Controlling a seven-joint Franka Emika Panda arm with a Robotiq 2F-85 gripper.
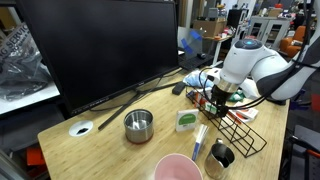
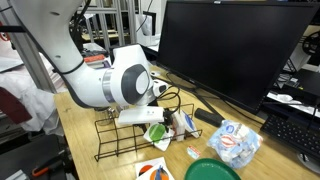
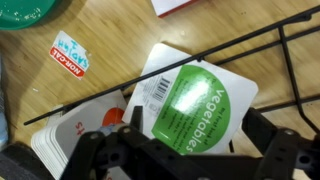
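Note:
A packet with a green label reading "vegetables" point(image 3: 195, 108) lies in the wire rack point(image 2: 103, 150), under and between the spread fingers of my gripper. The gripper is open. Whether a finger touches the packet I cannot tell. In exterior view 2 the green and white packet point(image 2: 155, 132) shows below the white arm, just inside the rack's edge. From exterior view 1 the fingers are dark and low at the rack point(image 1: 245, 134), and the arm hides part of its contents.
A white and red packet point(image 3: 72, 140) is beside the green one. Outside the rack are a green plate point(image 2: 207, 169), a plastic bag point(image 2: 237, 147), a metal pot point(image 1: 139, 125), a pink bowl point(image 1: 177, 168) and a metal cup point(image 1: 218, 160). A large monitor point(image 1: 105, 55) stands behind.

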